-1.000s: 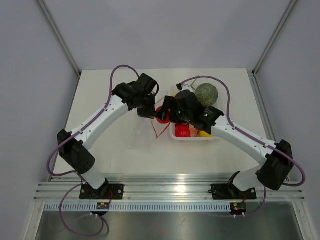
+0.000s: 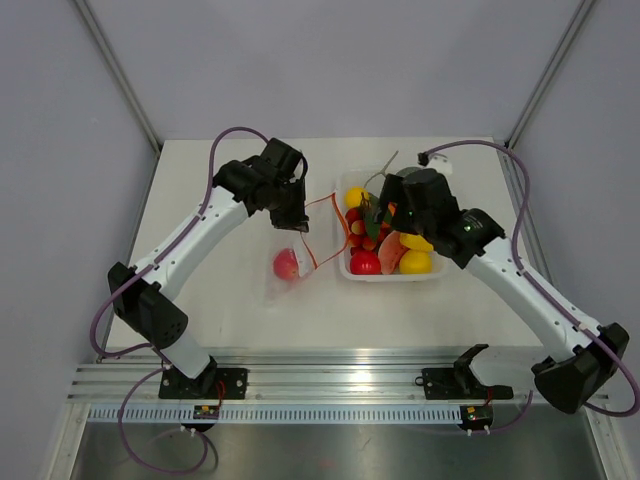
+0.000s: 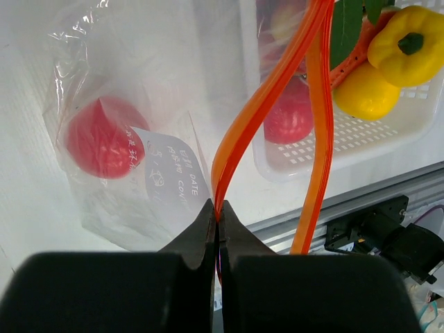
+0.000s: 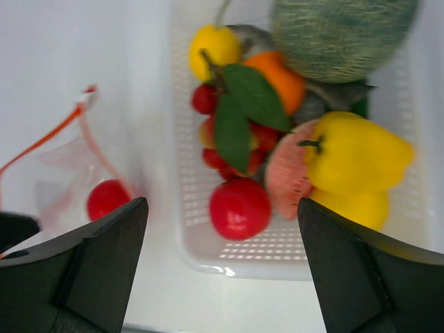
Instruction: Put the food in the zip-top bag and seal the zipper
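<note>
My left gripper is shut on the orange zip edge of the clear zip top bag [image 3: 166, 201], whose mouth gapes toward the basket. Inside the bag, near its bottom, rests a round red food [image 3: 105, 137], also seen in the top view as a red food [image 2: 286, 264]. Over the white basket [image 2: 400, 278] hovers my right gripper [image 2: 385, 205], its fingers apart and nothing between them. In the right wrist view the basket holds a red fruit [image 4: 240, 209], a yellow pepper [image 4: 358, 152], an orange [image 4: 276, 80] and green leaves [image 4: 243, 104].
A big green melon-like food [image 4: 340, 35] lies at the basket's far end, partly hidden by the right arm in the top view. Bare white table [image 2: 210, 310] surrounds the bag on the left and front.
The red food has gone from between the grippers at the bag's mouth down into the bag. My right gripper has moved right, away from the bag, over the basket.
</note>
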